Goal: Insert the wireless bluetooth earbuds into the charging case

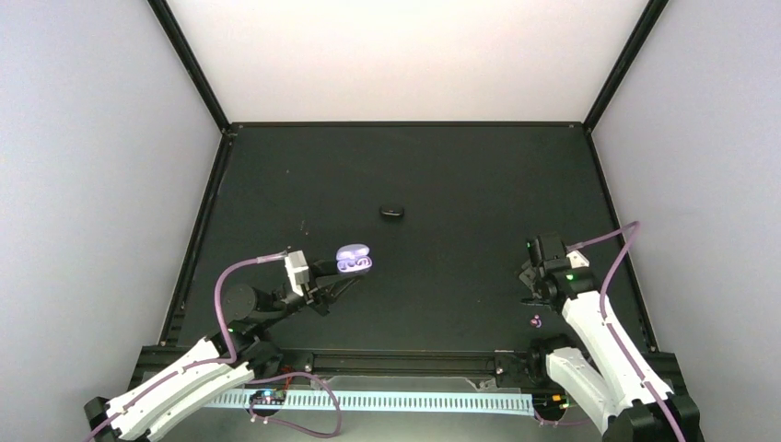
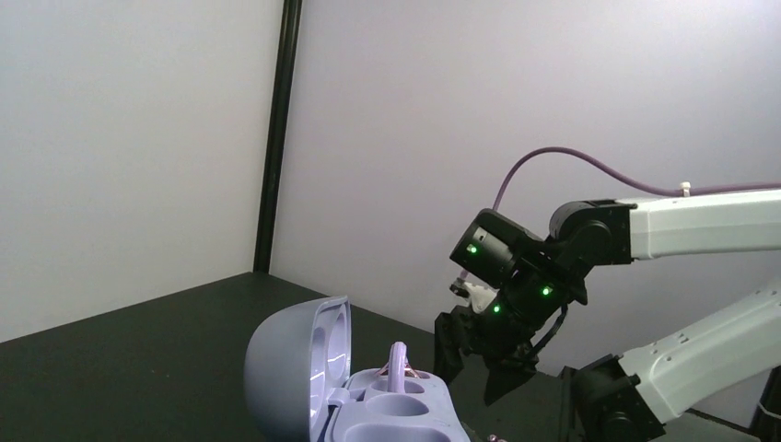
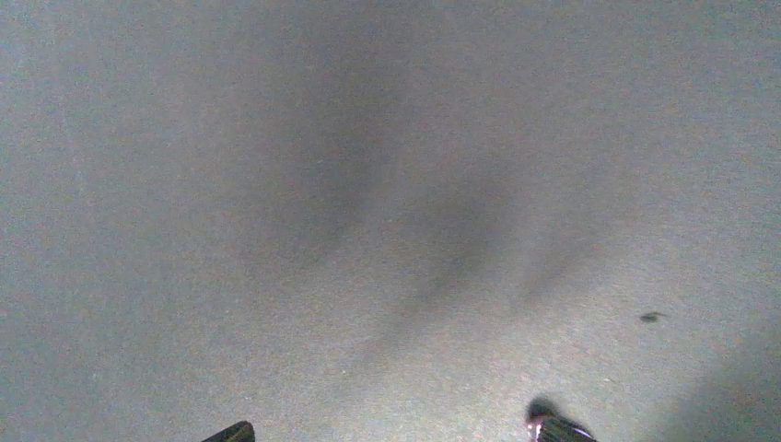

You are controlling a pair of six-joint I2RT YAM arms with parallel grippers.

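The lilac charging case (image 1: 354, 264) is held above the table with its lid (image 2: 295, 368) raised, my left gripper (image 1: 347, 274) shut on it. A slim lilac piece (image 2: 397, 366) stands upright among the case's wells; whether it is a seated earbud I cannot tell. On the table at right lies a small purple earbud (image 1: 536, 320). My right gripper is open, pointing down at bare table. At the right wrist view's bottom edge, the earbud (image 3: 578, 429) shows beside one fingertip, partly hidden by it. The left fingers are out of the left wrist view.
A small black object (image 1: 391, 212) lies near the table's middle. Around it the dark table (image 1: 460, 175) is clear. Frame rails (image 1: 603, 180) and white walls bound both sides and the back.
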